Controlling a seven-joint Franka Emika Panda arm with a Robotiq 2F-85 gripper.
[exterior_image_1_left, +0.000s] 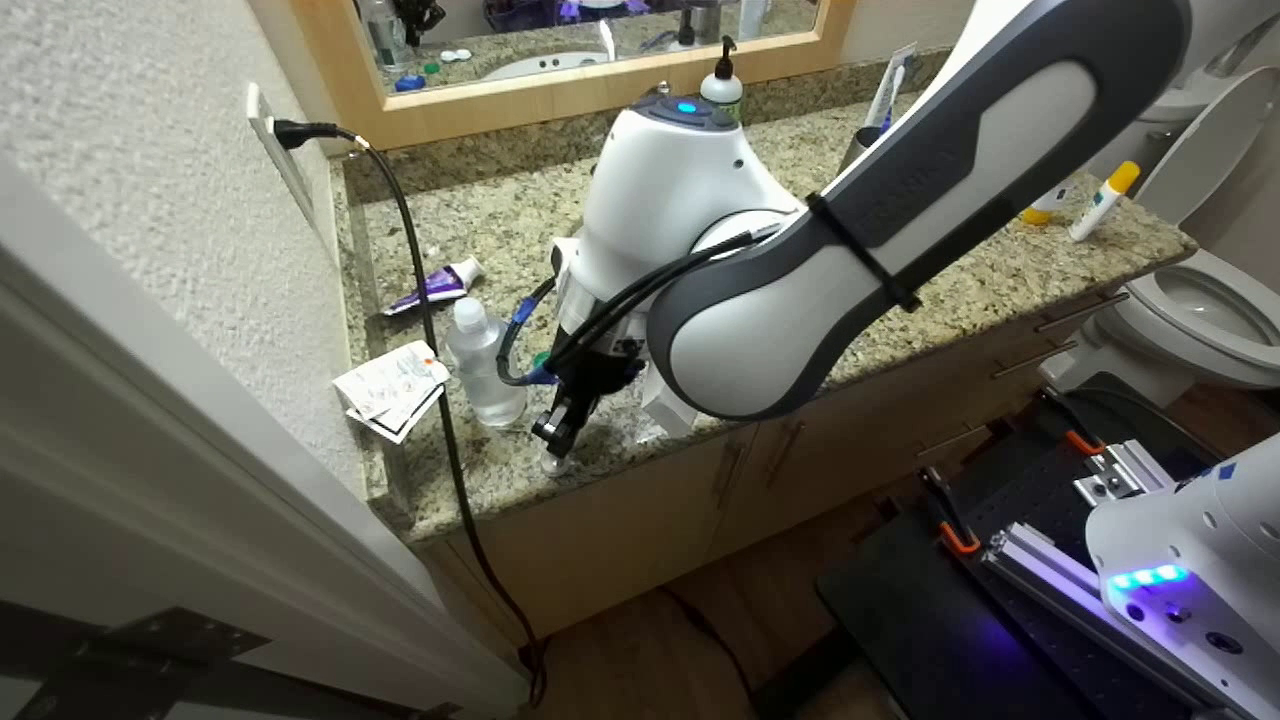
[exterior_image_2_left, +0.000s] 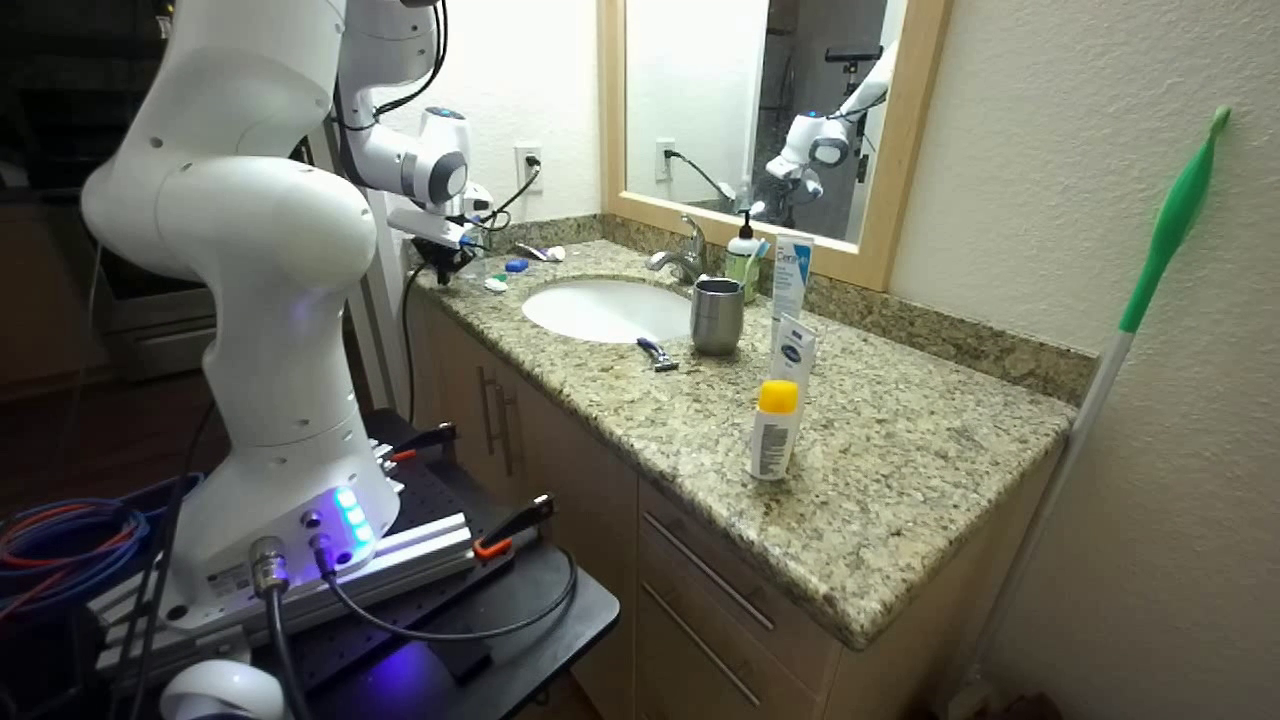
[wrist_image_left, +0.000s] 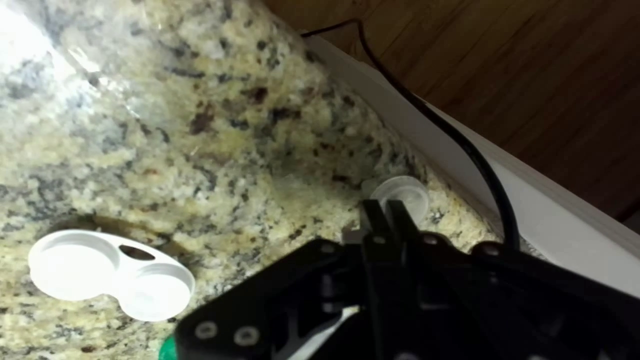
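My gripper points down at the granite counter near its front edge, its two black fingers a narrow gap apart. A small clear round cap (wrist_image_left: 412, 195) lies just beyond the fingertips, partly covered by them; I see nothing clearly held between them. In exterior view 1 the gripper (exterior_image_1_left: 554, 434) is low above the counter, with the clear cap (exterior_image_1_left: 555, 463) right below. A white two-well contact lens case (wrist_image_left: 77, 264) sits uncovered to the left in the wrist view. Part of a green lid (wrist_image_left: 168, 348) shows beside the gripper's body.
A clear bottle (exterior_image_1_left: 486, 366) stands left of the gripper, by paper packets (exterior_image_1_left: 393, 386) and a purple tube (exterior_image_1_left: 438, 284). A black cable (exterior_image_1_left: 446, 420) hangs over the counter edge. In exterior view 2, a razor (exterior_image_2_left: 656, 354) and metal cup (exterior_image_2_left: 716, 317) are by the sink (exterior_image_2_left: 606, 310).
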